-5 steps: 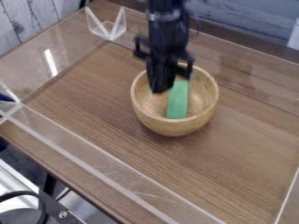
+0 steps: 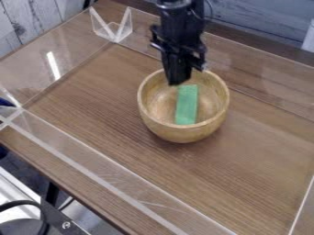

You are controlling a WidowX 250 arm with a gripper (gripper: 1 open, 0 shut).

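A round tan bowl (image 2: 160,125) stands in the middle of the table, with a green rectangular block (image 2: 186,103) lying inside it. My black gripper (image 2: 179,68) hangs just above the bowl's back rim, reaching down from the top of the view. Nothing shows between its fingers; it looks shut, though the fingertips are small and blurred.
The wooden table (image 2: 98,165) is clear at the front and sides. A clear angular object (image 2: 110,26) sits at the back left. Dark cables lie at the lower left corner, off the table's edge.
Since about a second ago, my gripper has moved up and back a little from the bowl.
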